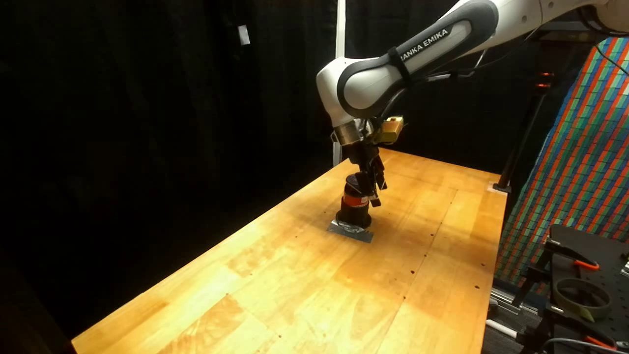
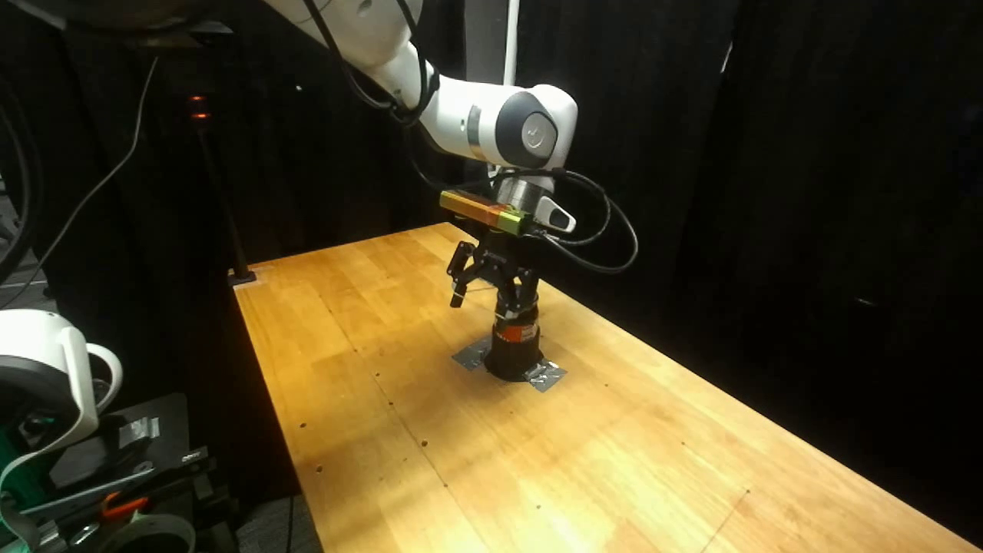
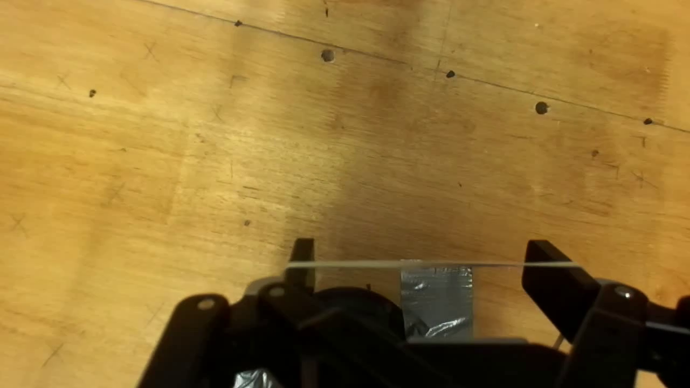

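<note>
A black cylinder with an orange-red label (image 1: 356, 201) stands upright on the wooden table, with silver tape (image 1: 351, 230) at its base. My gripper (image 2: 484, 305) is open and low beside the cylinder's upper part. In exterior view 2, one finger overlaps the cylinder while the other hangs clear to the left; contact cannot be told. A thin pale band (image 3: 388, 264) stretches straight across between the spread fingertips in the wrist view. Below it, the dark round base of the cylinder (image 3: 359, 298) is partly covered by the gripper. Whether the band touches the cylinder is unclear.
Bare wood with small drilled holes makes up the rest of the table (image 1: 330, 289). A thin post (image 1: 522, 138) rises at its far right corner. Off the table's right side is a black cart (image 1: 589, 259) holding tools and a ring.
</note>
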